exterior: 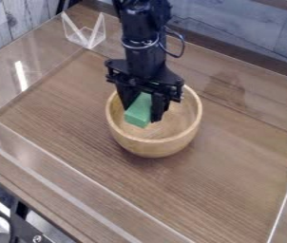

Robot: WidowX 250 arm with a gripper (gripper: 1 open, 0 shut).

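Observation:
My gripper (143,91) reaches down from the top centre over a round tan bowl (168,144). A green object (139,111) is tilted inside the bowl's left half, its upper end between the fingers, and my gripper is shut on it. The fingertips are dark and partly hide the object.
The wooden table (222,195) has free room at the right, front and left. A clear V-shaped piece stands at the upper left near a grey wall, and another is at the left edge. A dark cable is in the bottom-left corner.

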